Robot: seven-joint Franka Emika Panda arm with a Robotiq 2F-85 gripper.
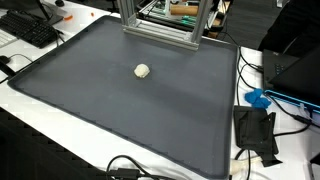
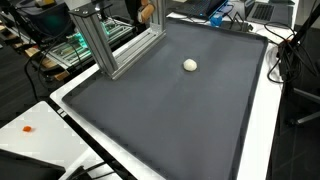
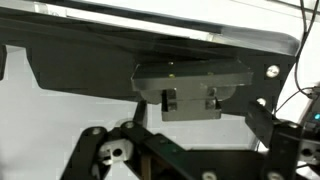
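My gripper stands open in the wrist view, its dark fingers (image 3: 110,150) spread to the lower left and lower right. A dark grey block-like piece (image 3: 190,75), with a narrower dark grey part below it, lies between and beyond them. A round cream-coloured object (image 1: 141,70) rests on the dark grey mat (image 1: 150,110) in exterior view 1. The same round object (image 2: 190,64) appears in exterior view 2. I cannot make out the gripper clearly in either exterior view.
A silver frame (image 1: 160,35) stands at the mat's far edge, with a tan piece (image 1: 185,9) inside it. Cables, a black cloth (image 1: 255,131) and a blue item (image 1: 258,98) lie at the right. A keyboard (image 1: 28,28) is at the left. Most of the mat is clear.
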